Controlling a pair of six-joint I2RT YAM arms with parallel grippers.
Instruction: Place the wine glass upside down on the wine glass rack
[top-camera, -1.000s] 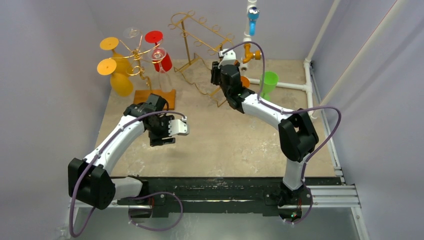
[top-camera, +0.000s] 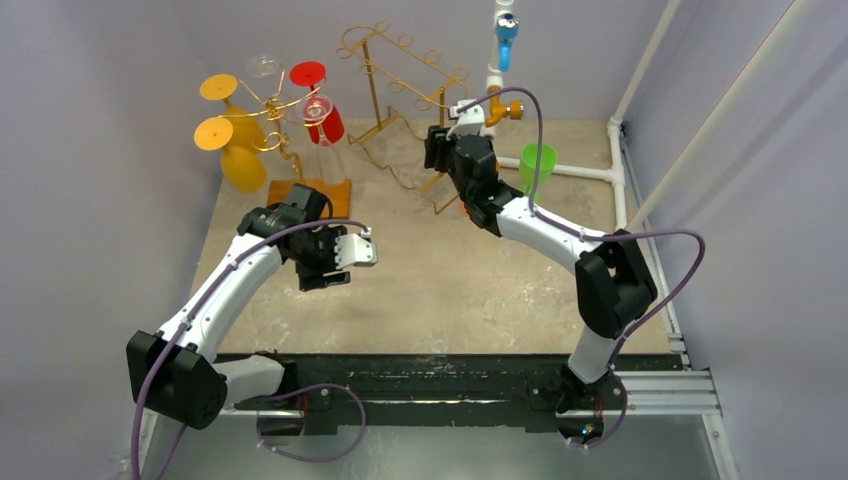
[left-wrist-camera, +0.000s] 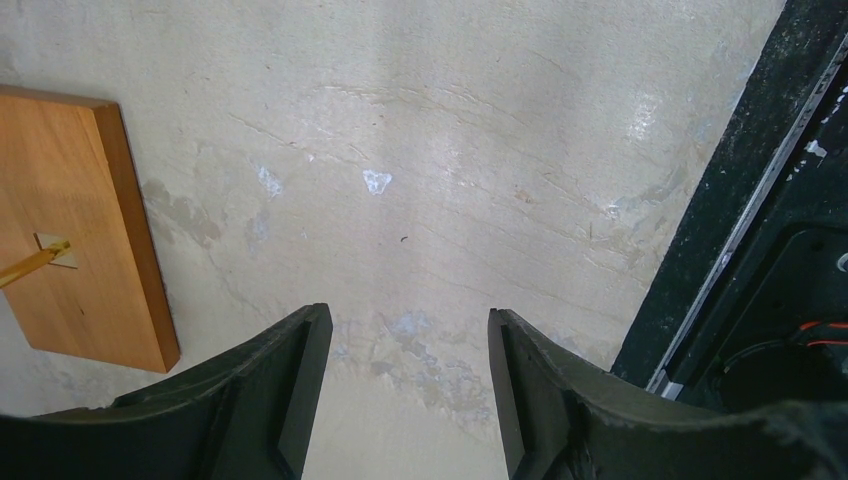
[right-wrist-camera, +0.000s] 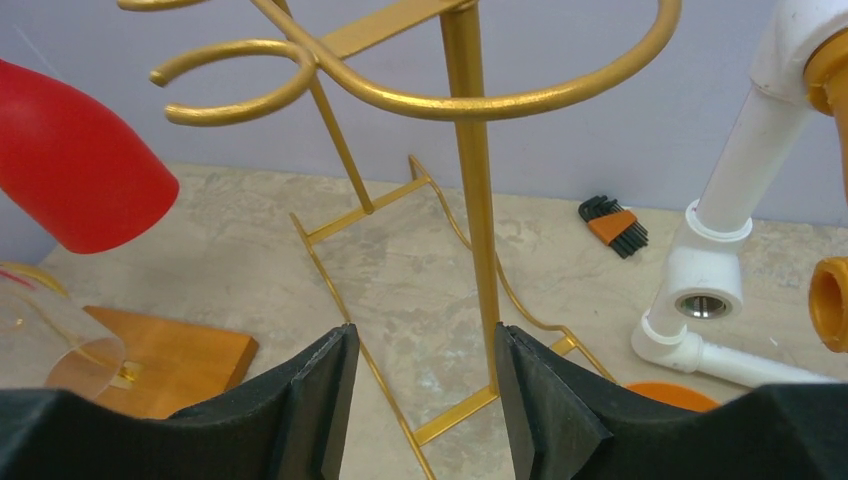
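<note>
Several wine glasses hang upside down on the gold carousel rack at the back left: yellow ones, a red one and clear ones. At the back centre stands a second gold rack with empty rings. A green glass is on the table at right. My right gripper is open in front of the second rack, nothing between its fingers; a gold post shows beyond them. Over bare table, my left gripper also stands open and empty, near the carousel's wooden base.
A white pipe with an orange valve and blue tap rises behind my right arm. An orange round rim shows low right in the right wrist view, mostly hidden. The table's front middle is clear.
My right arm has shifted right, its gripper moving slightly right; an orange glass beside it has become mostly covered. The left arm has barely moved.
</note>
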